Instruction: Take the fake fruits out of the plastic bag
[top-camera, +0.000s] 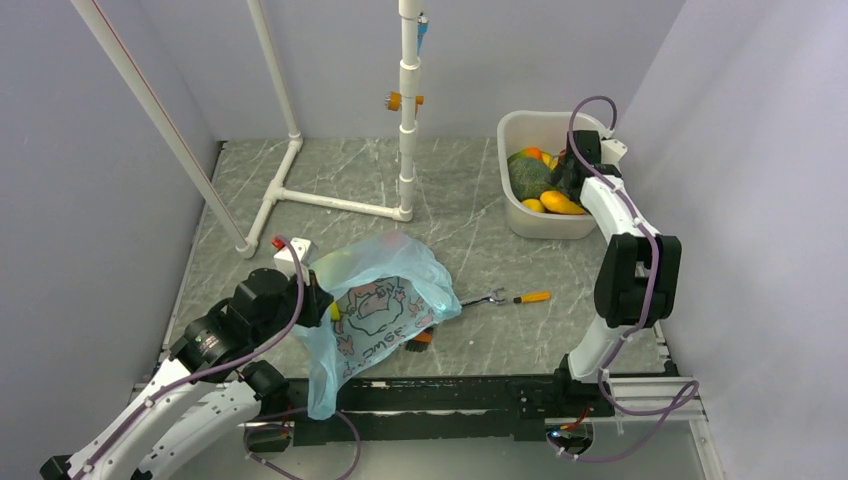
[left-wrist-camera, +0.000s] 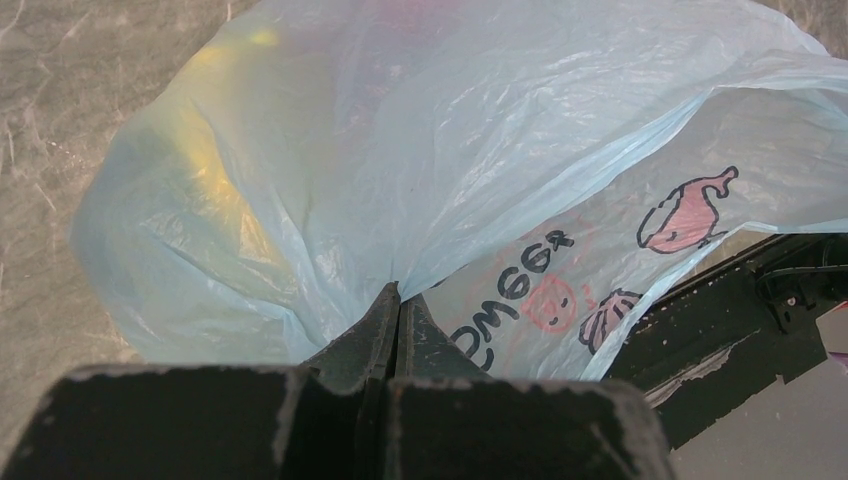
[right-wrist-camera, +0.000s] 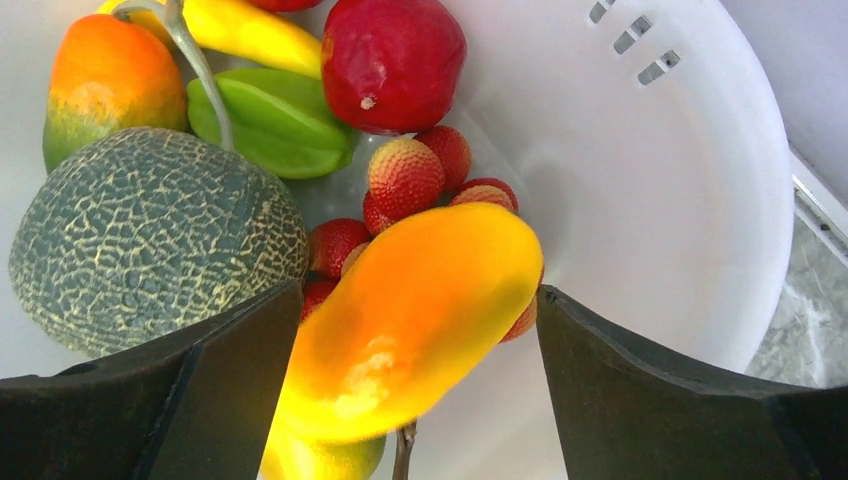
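The pale blue plastic bag (top-camera: 410, 268) lies on the table with its mouth facing front right. My left gripper is shut on a pinch of its film. Yellow and reddish shapes (left-wrist-camera: 225, 190) show through the plastic, blurred. Inside the white bin, my right gripper is open around an orange-yellow mango (right-wrist-camera: 410, 310), which rests on red lychees (right-wrist-camera: 405, 178) and a yellow fruit (right-wrist-camera: 320, 458). A dark netted melon (right-wrist-camera: 160, 240), a green starfruit (right-wrist-camera: 275, 120) and a red pomegranate (right-wrist-camera: 392, 65) are in there too.
The white bin (top-camera: 545, 228) stands at the back right by the wall. An orange-handled tool (top-camera: 533, 297) and a wrench (top-camera: 490, 297) lie right of the bag. White pipes (top-camera: 340, 203) rise at the back left. Bare table lies between bag and bin.
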